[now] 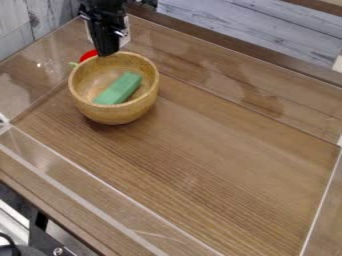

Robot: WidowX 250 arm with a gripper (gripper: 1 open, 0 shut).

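My gripper (104,42) is at the top left, a black body just behind the wooden bowl (134,110), over its back rim; it looks shut, with nothing visible between its fingers. A green block (119,89) lies inside the bowl. A small red object (90,54) with a light green tip shows behind the bowl, partly hidden by the bowl and the gripper.
The wooden table (221,150) is clear to the right and front of the bowl. Walls line the back and left, with a raised edge along the right side.
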